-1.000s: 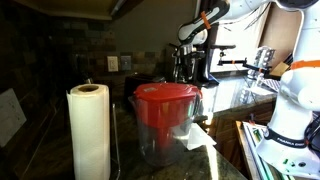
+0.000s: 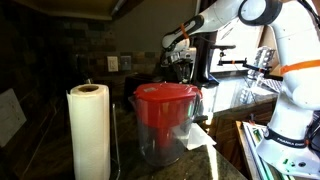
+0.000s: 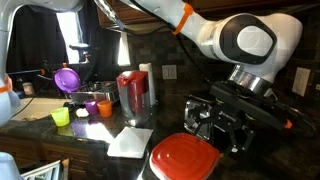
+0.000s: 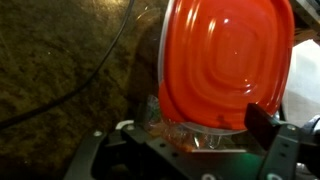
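A rounded red lid [image 3: 185,157] lies below and beside my gripper [image 3: 228,140] in exterior view 2. In the wrist view the lid [image 4: 225,60] fills the upper right, with clear plastic showing at its lower left edge. My gripper is open there, its dark fingers apart at the bottom of the view and the lid's near edge beyond them. Whether the fingers touch the lid, I cannot tell. In exterior view 1 the arm [image 2: 178,45] reaches in from the right, and the gripper is small and partly hidden at the back.
A clear pitcher with a red top [image 2: 165,120] and a paper towel roll [image 2: 90,130] stand near exterior view 1's camera. White paper [image 3: 130,142] lies on the counter. A purple cup, an orange cup [image 3: 104,107] and a green cup [image 3: 61,117] stand at the left of exterior view 2.
Since about a second ago, the arm's wrist has shifted slightly left in exterior view 1, and the upper arm looks larger and lower. The pitcher, roll and paper have not moved.
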